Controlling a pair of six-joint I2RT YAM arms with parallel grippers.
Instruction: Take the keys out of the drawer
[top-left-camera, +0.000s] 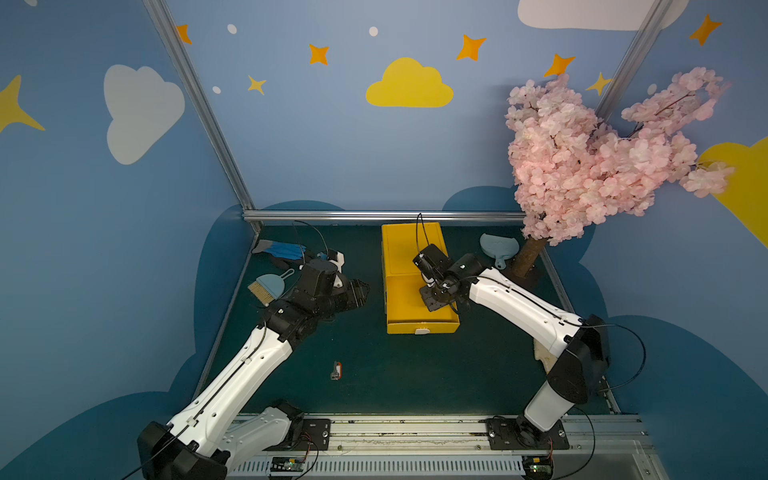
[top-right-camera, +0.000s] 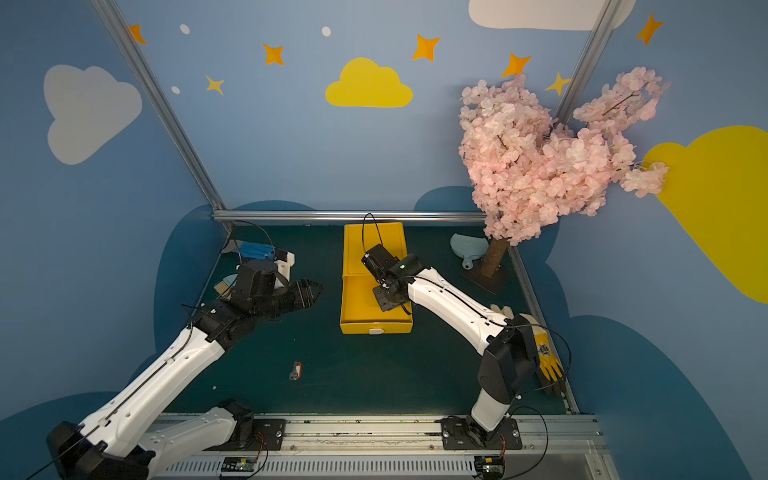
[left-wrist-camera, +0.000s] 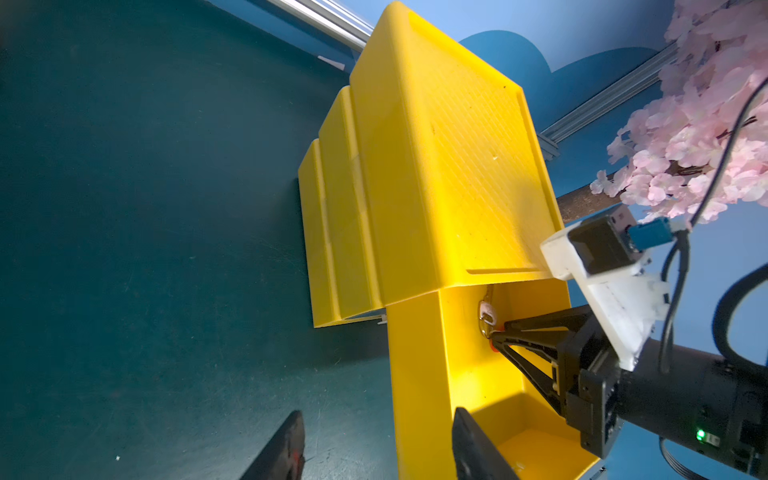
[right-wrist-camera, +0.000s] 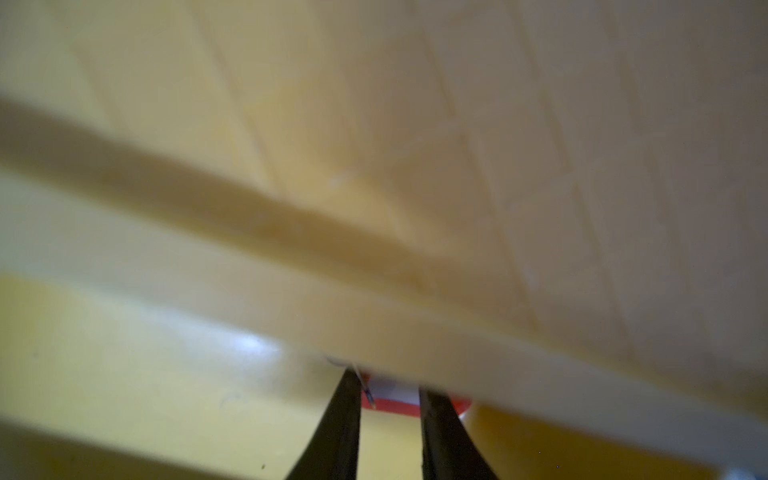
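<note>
The yellow drawer (left-wrist-camera: 420, 384) stands pulled out from its yellow cabinet (left-wrist-camera: 488, 160). Inside it, close under the cabinet's front edge, lie the keys: a metal ring with a pale tag (left-wrist-camera: 486, 313) and a red piece. My right gripper reaches into the drawer with its fingertips at the keys. In the right wrist view its fingers stand a little apart, and the red-and-white tag (right-wrist-camera: 392, 392) shows between and behind them. Left of the drawer, my left gripper is wide open with nothing between its fingers.
A small orange-and-grey object (top-left-camera: 336, 370) lies on the table in front. A brush (top-left-camera: 262, 289), a blue item (top-left-camera: 284, 249), a dustpan (top-left-camera: 500, 246) and a blossom tree (top-left-camera: 526, 257) stand around the edges. Bare table (top-left-camera: 432, 372) lies before the drawer.
</note>
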